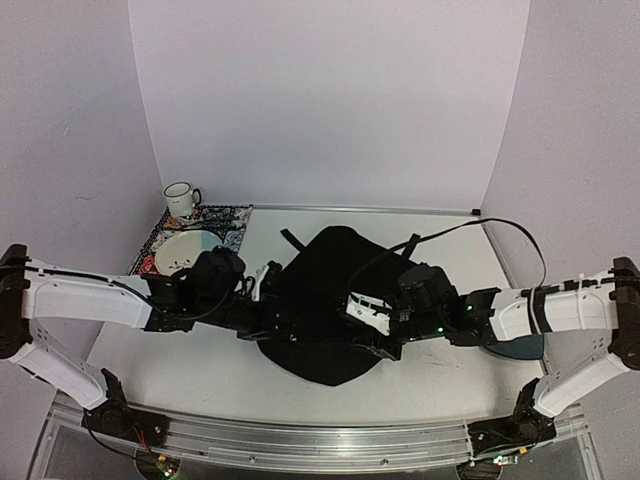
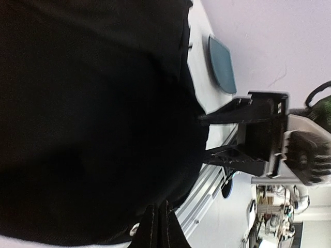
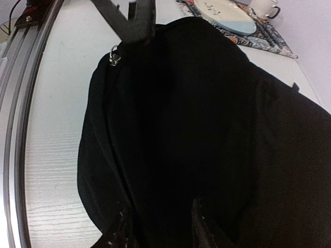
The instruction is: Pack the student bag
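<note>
A black bag point(image 1: 330, 270) lies on the table between both arms, its front edge toward me. My left gripper is over the bag's left front part, its fingers together. Beside them shows a metal zipper pull point(image 3: 115, 58), which looks apart from the left finger point(image 3: 139, 28) in the right wrist view. At the bag's right end is my right gripper; its fingers stand apart, with the bag's black cloth behind and between them. Dark cloth against dark fingers hides whether either gripper touches the fabric.
At the back left, a patterned mat point(image 1: 235, 222) bears a plate point(image 1: 178, 252) and a white mug point(image 1: 180, 198). A blue-grey flat object point(image 2: 222, 64) lies at the right, partly under the right arm in the top view. The table's front strip point(image 1: 300, 402) is bare.
</note>
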